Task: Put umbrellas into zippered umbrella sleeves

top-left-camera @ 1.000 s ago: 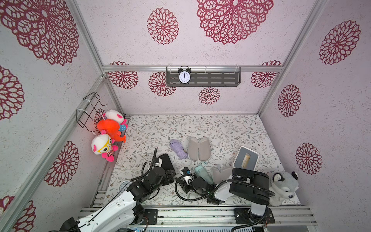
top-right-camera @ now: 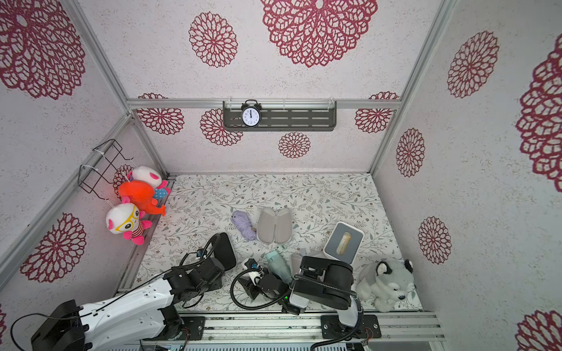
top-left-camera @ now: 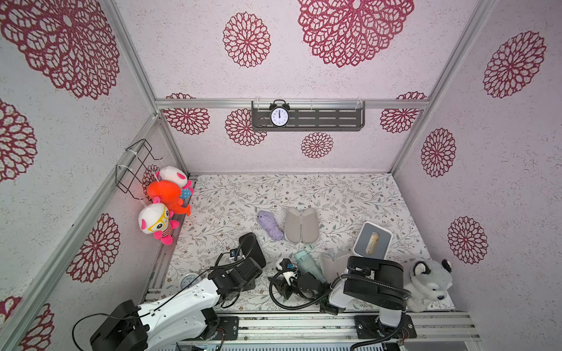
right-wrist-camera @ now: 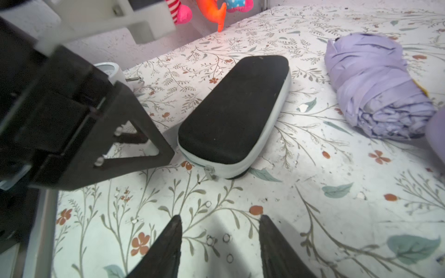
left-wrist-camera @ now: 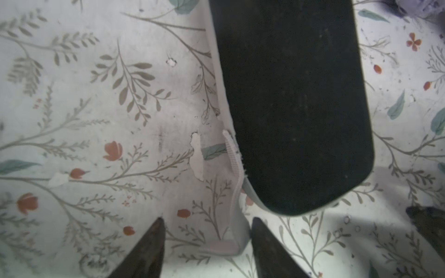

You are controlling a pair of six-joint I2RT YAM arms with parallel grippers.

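Observation:
A black zippered sleeve [left-wrist-camera: 289,102] with a pale edge lies on the floral table [left-wrist-camera: 92,139]; its strap hangs at the near end. My left gripper is part open, fingers blurred either side of that strap's end; whether it touches is unclear. My right gripper is low, facing the sleeve, fingers apart with nothing between. A lavender folded umbrella [right-wrist-camera: 375,83] lies beyond the sleeve to the right. A teal cylindrical item [top-left-camera: 310,266], possibly another umbrella, lies beside the right arm.
Beige slippers [top-left-camera: 301,225] stand centrally, a tray [top-left-camera: 363,234] at right, a husky plush [top-left-camera: 428,283] at front right, plush toys [top-left-camera: 166,199] along the left wall. The back of the table is clear.
My left gripper has shifted left and toward the front from over the sleeve's near end, uncovering more of it. My right gripper has moved slightly.

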